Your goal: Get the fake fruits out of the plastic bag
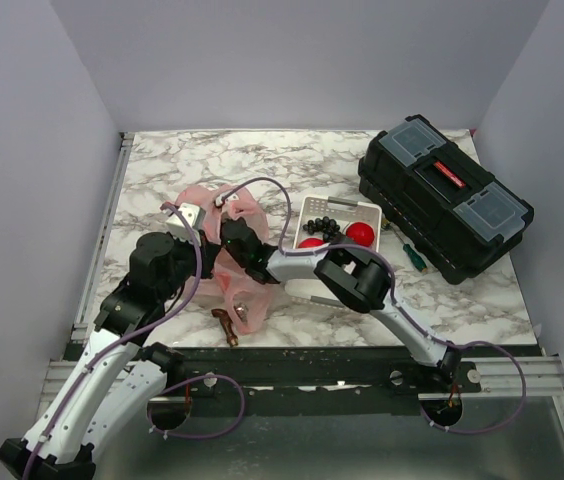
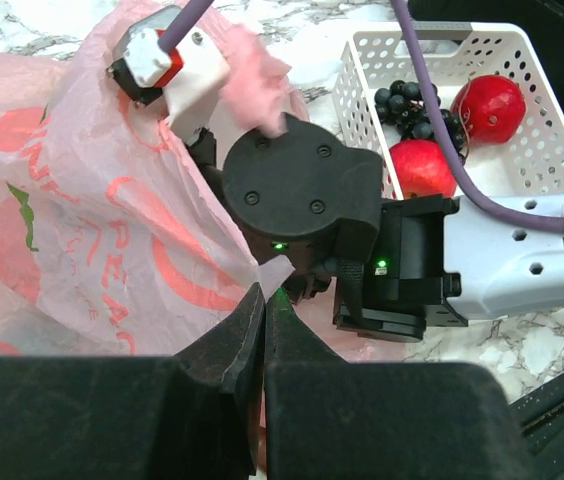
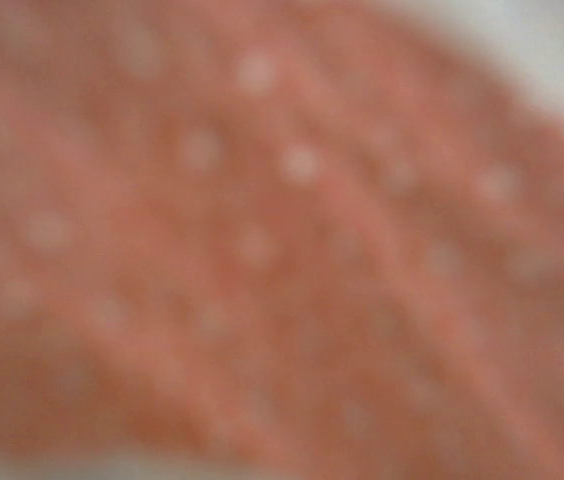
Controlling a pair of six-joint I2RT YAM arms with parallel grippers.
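Observation:
The pink translucent plastic bag [image 1: 237, 275] with red print stretches between both arms. In the left wrist view, my left gripper is shut on a thin edge of the bag [image 2: 112, 240]; a small pale corner sticks up above its fingertips. My right gripper [image 1: 224, 228] reaches into the bag's mouth from the right, its fingers covered by plastic. The right wrist view is filled with blurred reddish-pink bag plastic [image 3: 262, 250]. A brown item [image 1: 225, 327] lies at the bag's lower end. Black grapes [image 1: 322, 229] and two red fruits [image 1: 360, 234] lie in the basket.
The white perforated basket [image 1: 307, 205] stands right of the bag, partly under the right arm. A black toolbox [image 1: 442, 195] fills the far right, with a green-handled tool [image 1: 415, 257] beside it. Bare marble lies at the back left.

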